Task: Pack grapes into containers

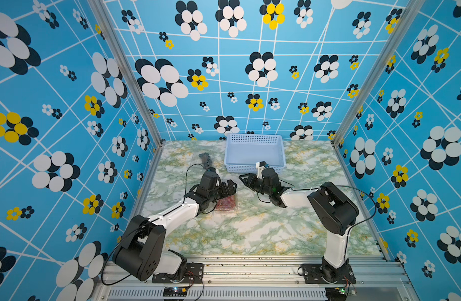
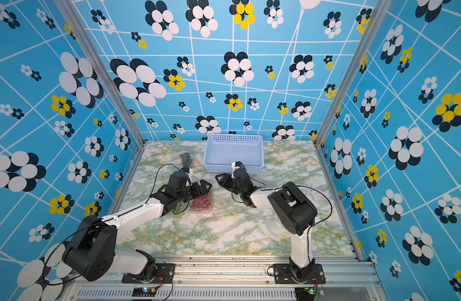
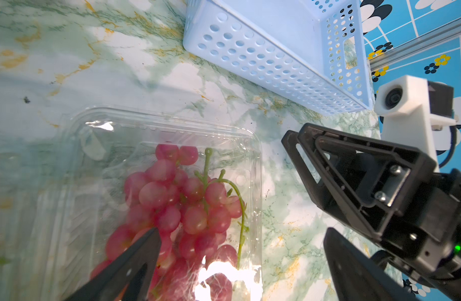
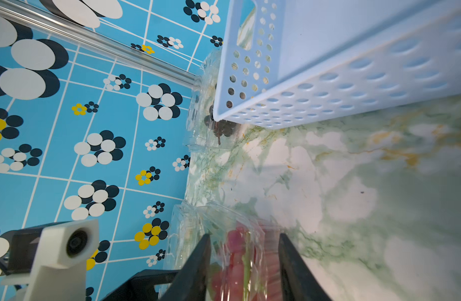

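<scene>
Red grapes with green stems [image 3: 194, 218] lie inside a clear plastic container [image 3: 172, 125] that fills much of the left wrist view. From above, that container [image 1: 226, 203] sits on the table in front of my left gripper [image 1: 234, 188]. The left gripper is open above the container, its fingers [image 3: 132, 268] spread and empty. To the right, my right gripper [image 1: 244, 180] is open too, holding nothing. A pale blue basket [image 1: 255, 168], empty, stands behind both grippers. Farther back left, a second clear container [image 4: 195, 128] holds dark grapes [image 1: 205, 160].
Both grippers are close together near the basket's front, with little room between them. Open marble tabletop [image 1: 290, 230] spreads across the front and right. Patterned blue walls close in the back and sides.
</scene>
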